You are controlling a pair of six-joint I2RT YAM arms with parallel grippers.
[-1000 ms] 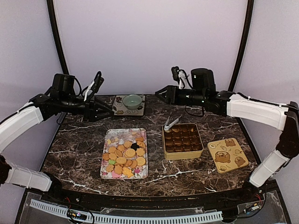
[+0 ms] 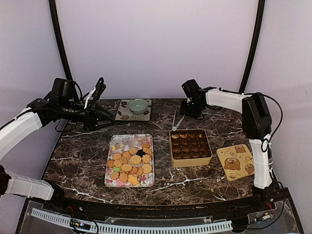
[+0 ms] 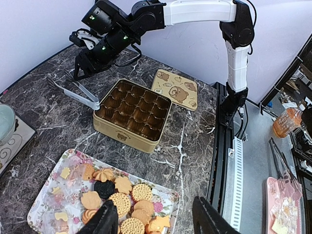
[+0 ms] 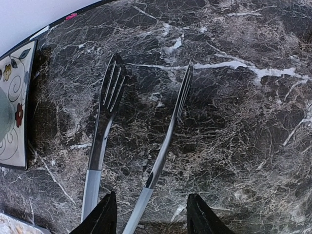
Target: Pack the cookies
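Round, flower-shaped and other cookies (image 2: 125, 167) lie on a patterned tray (image 2: 109, 176). Right of it stands the box (image 2: 191, 163), its dark insert (image 2: 190, 144) divided into empty-looking compartments. Tongs with fork-like ends (image 2: 174, 127) extend behind the box's back left corner, their joined end near its rim. At the left, above the table, my left gripper (image 2: 111, 120) is apart from the cookies; the left wrist view shows its fingers (image 3: 105, 217) separated, nothing between them. My right gripper (image 2: 186, 109) is behind the box near the tongs, open and empty.
The bear-patterned lid (image 2: 236, 162) lies flat right of the box. Behind the tray, a pale green bowl (image 2: 138, 106) sits on a patterned board (image 2: 122, 115). Bare marble shows between tray and box and along the front.
My right gripper has moved right and lower, its arm folding inward. The tongs reach farther back than a second ago. My left gripper has shifted slightly left; the cookies and box look unmoved.
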